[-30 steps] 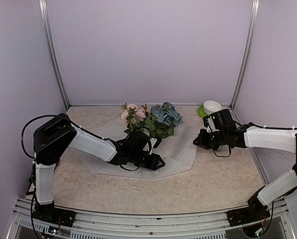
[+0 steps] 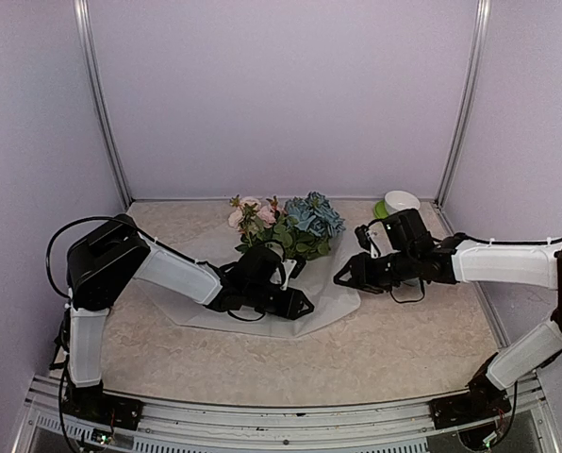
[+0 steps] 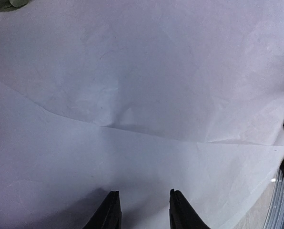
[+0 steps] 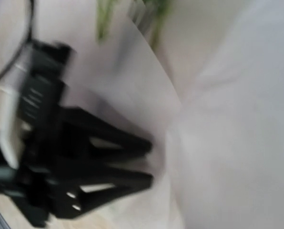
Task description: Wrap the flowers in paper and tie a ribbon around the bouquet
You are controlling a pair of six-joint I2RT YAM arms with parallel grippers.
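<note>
The fake bouquet lies at the back of the white wrapping paper, with pink and cream blooms (image 2: 253, 211) on the left and blue blooms (image 2: 314, 217) on the right above green leaves. Green stems (image 4: 158, 19) show blurred in the right wrist view. Over the paper's front middle is my left gripper (image 2: 305, 307); its fingers (image 3: 107, 210) are apart, with only paper (image 3: 147, 167) showing between them. My right gripper (image 2: 343, 276) is at the paper's right side, where a sheet part (image 4: 228, 143) rises. Its fingertips are hidden in its wrist view, so its hold cannot be told.
A white bowl (image 2: 401, 199) and something green (image 2: 380, 209) stand at the back right, behind the right arm. The front strip of table (image 2: 262, 368) is clear. The two grippers are close together.
My right gripper came left toward the left gripper. The paper's right side has shifted inward with it. The left arm has hardly moved.
</note>
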